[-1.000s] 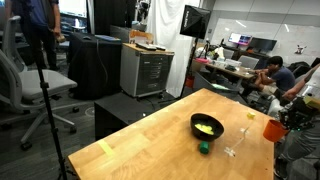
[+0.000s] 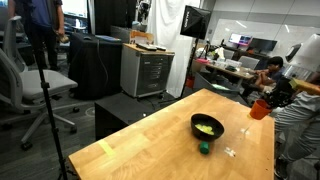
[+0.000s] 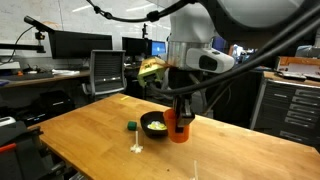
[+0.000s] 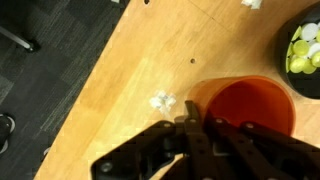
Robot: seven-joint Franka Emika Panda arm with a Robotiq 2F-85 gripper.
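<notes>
An orange cup (image 3: 181,148) hangs from my gripper, which is shut on its rim. In the wrist view the cup (image 4: 255,105) shows its open mouth, and the part I can see inside looks empty. The black bowl (image 2: 207,128) stands on the table, apart from the cup, and holds yellow-green and white pieces (image 4: 305,47). A small dark green object (image 2: 204,148) lies just in front of the bowl. In exterior view 2 the cup is right of the bowl (image 3: 154,124).
The wooden table (image 2: 150,145) has wide free room left of the bowl. Small white scraps (image 4: 162,101) lie on it near the cup. A yellow item (image 2: 243,114) lies toward the back. A drawer cabinet (image 2: 145,70) stands behind the table.
The cup has risen from the table's right side, moving up and slightly left in exterior view 1, with my gripper on it. The bowl and green object have stayed put.
</notes>
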